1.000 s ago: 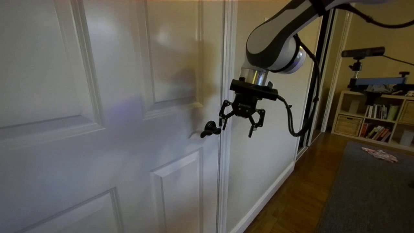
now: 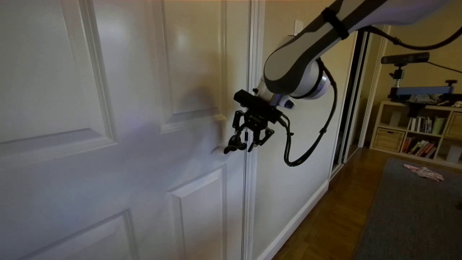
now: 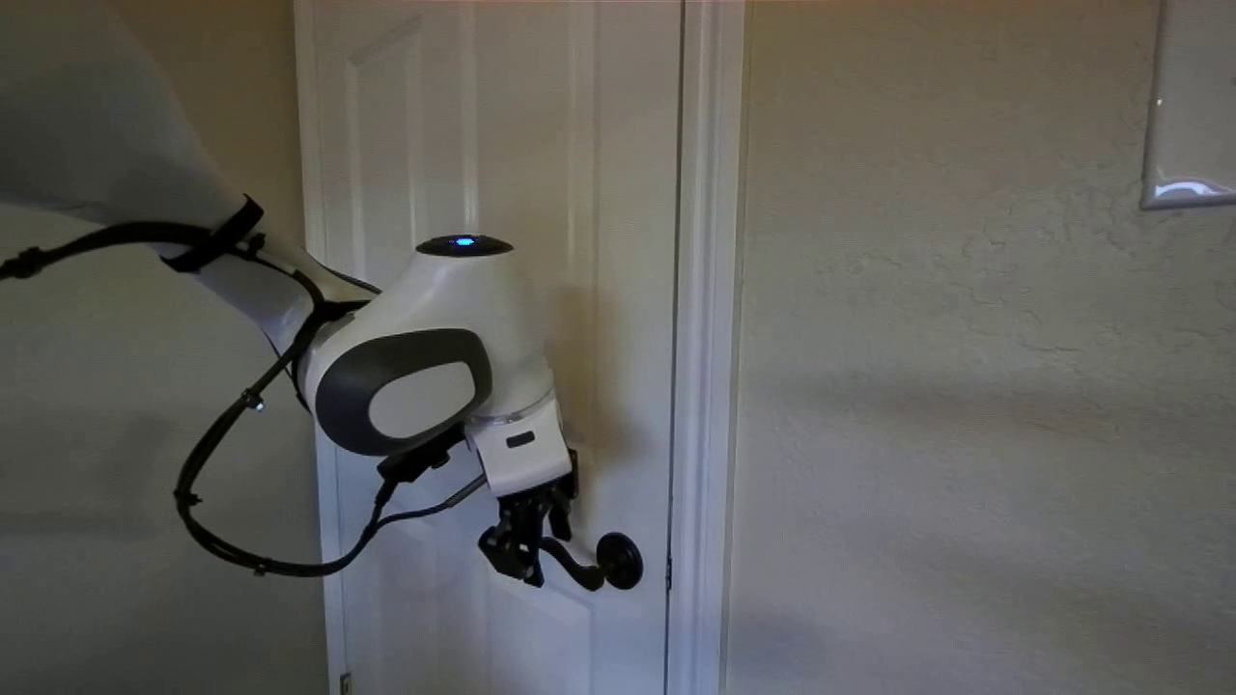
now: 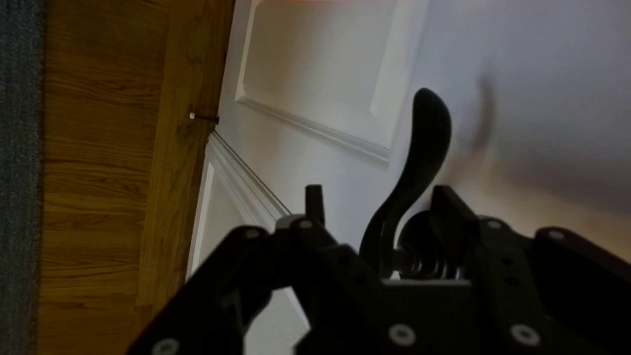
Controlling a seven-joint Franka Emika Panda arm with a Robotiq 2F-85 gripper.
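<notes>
A black lever handle (image 4: 430, 127) is mounted on the white panelled door (image 2: 130, 173), near its edge; its wavy lever sticks out sideways in exterior view 2. My gripper has come right up to it, pointing down and tilted toward the door. In the wrist view the two fingers are apart, one on each side of the lever's base, with a visible gap on the left. The round rose (image 3: 620, 561) shows clear of the fingers in exterior view 2. Whether either finger touches the lever cannot be made out.
The door frame (image 3: 704, 347) and a plain wall (image 3: 985, 405) stand beside the door. A loose cable loop (image 2: 312, 151) hangs from the arm. Wooden floor (image 2: 346, 199) and a grey rug (image 2: 415, 208) lie open; a shelf (image 2: 418, 130) stands far off.
My gripper has moved left in exterior view 1, onto the handle, and tilted. Its fingers stand closer together than before. The door and the lever look unmoved.
</notes>
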